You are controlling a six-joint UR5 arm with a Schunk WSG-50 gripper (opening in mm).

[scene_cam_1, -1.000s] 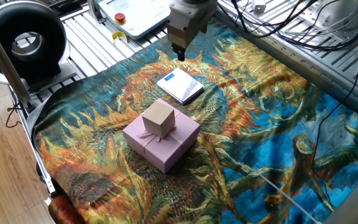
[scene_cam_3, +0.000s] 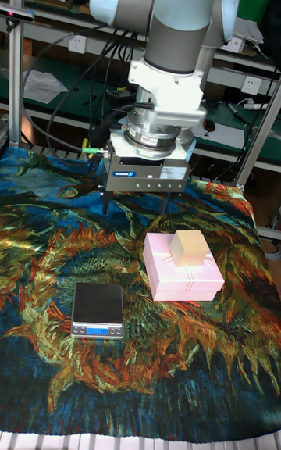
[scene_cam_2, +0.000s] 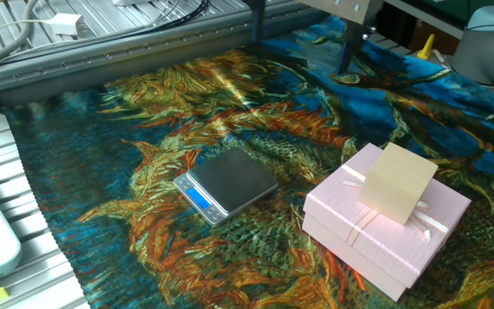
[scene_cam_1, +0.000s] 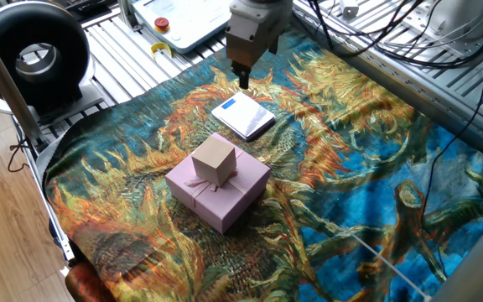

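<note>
A light wooden cube (scene_cam_2: 399,183) rests on top of the pink gift box (scene_cam_2: 333,237), over its ribbon bow. Beside the box, flat on the cloth, lies a small digital scale (scene_cam_3: 97,310) with a dark, bare weighing plate and a lit blue display (scene_cam_2: 199,197). My gripper (scene_cam_3: 135,207) hangs above the cloth, behind the box and scale in exterior view 3. Its two fingers stand well apart with nothing between them. Exterior view 1 shows the gripper only from the side, its tips beyond the scale; they touch neither the cube nor the box.
A patterned cloth (scene_cam_1: 325,220) covers the table, with free room around the box and scale. Cables (scene_cam_1: 384,52) run along the metal frame at the back. A black ring-shaped object (scene_cam_1: 55,33) stands at the left in exterior view 1, near a panel with a red button (scene_cam_1: 162,23).
In exterior view 1 my gripper now sits a little lower than one second ago. Cube, box and scale have stayed in place.
</note>
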